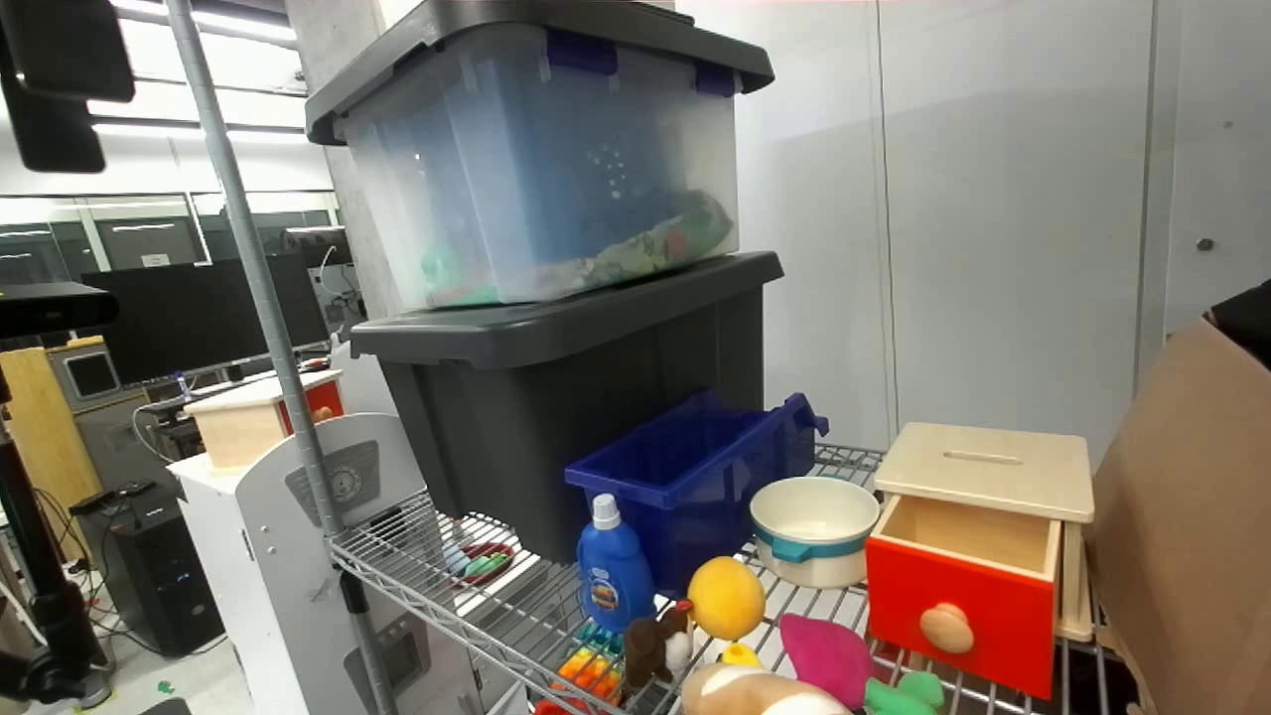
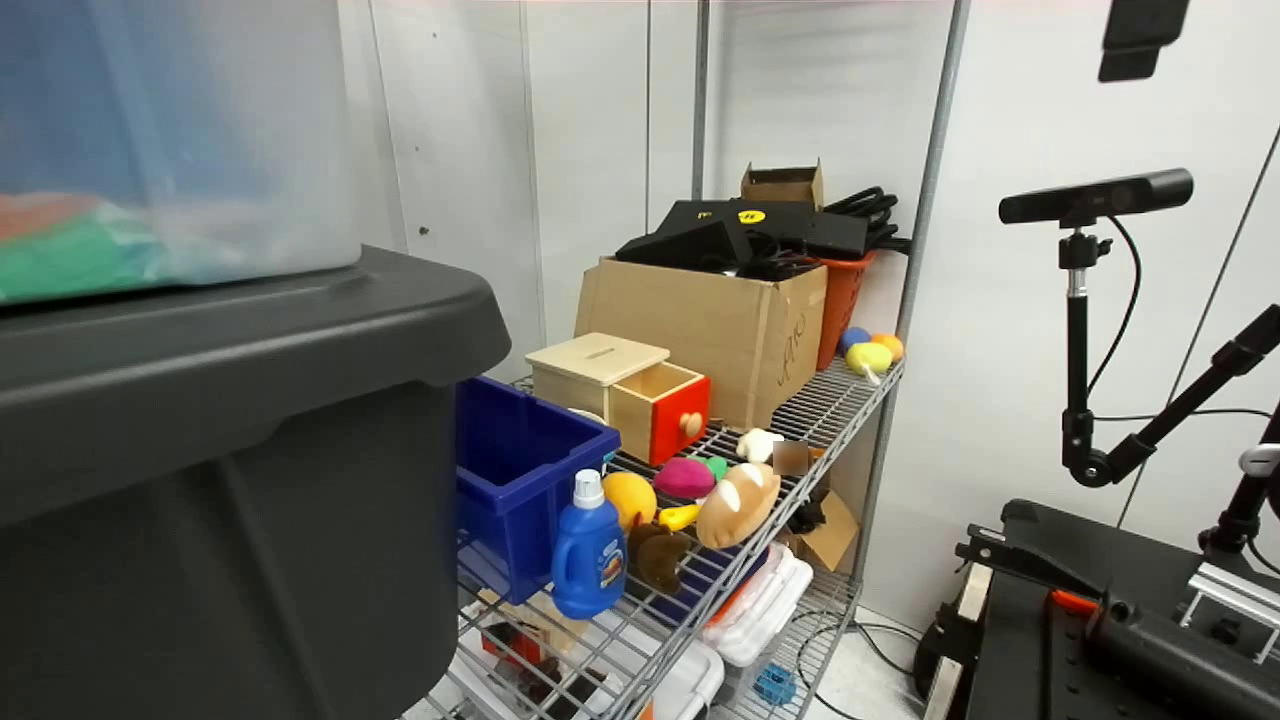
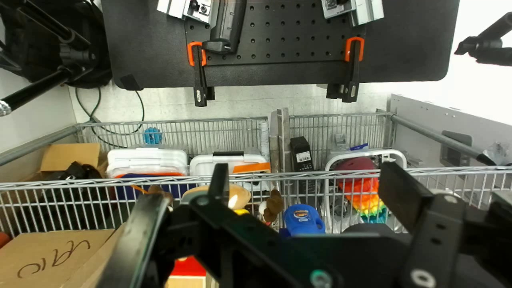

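My gripper appears in the wrist view, its two dark fingers wide apart and nothing held between them. Below it is the wire shelf. On that shelf stands a wooden box with its red drawer [image 1: 959, 612] pulled out and empty inside. A cream pot [image 1: 816, 566] with a teal band is beside the box. Further left are a blue bin [image 1: 715, 489] and an upright blue detergent bottle [image 1: 614, 578]. An orange ball [image 1: 726, 598], a pink-and-green toy [image 1: 825, 659] and a bread-shaped plush [image 2: 735, 510] lie near the front edge.
A dark storage tote [image 1: 572, 417] with a clear tote [image 1: 572, 179] on top fills one end of the shelf. A cardboard box [image 2: 684, 318] closes off the other end. The shelf's wire rim [image 3: 336, 173] runs along the front. A brown animal toy [image 2: 657, 559] sits by the bottle.
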